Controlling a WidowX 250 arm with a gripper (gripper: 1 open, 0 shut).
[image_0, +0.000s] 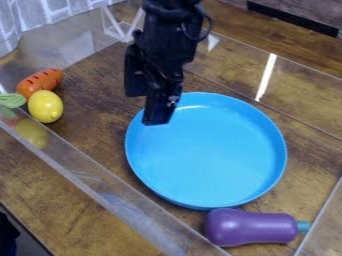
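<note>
The black gripper (158, 92) hangs open above the upper left rim of a blue round plate (207, 155), with no object visible between its fingers. A purple toy eggplant (249, 227) lies below the plate at the lower right. At the left, a yellow toy lemon (46, 106) lies beside an orange carrot (39, 82) with a green top.
A clear plastic wall runs diagonally along the lower left, and another stands at the lower right. Bare wooden surface (100, 65) lies between the carrot and the gripper, and to the right of the plate.
</note>
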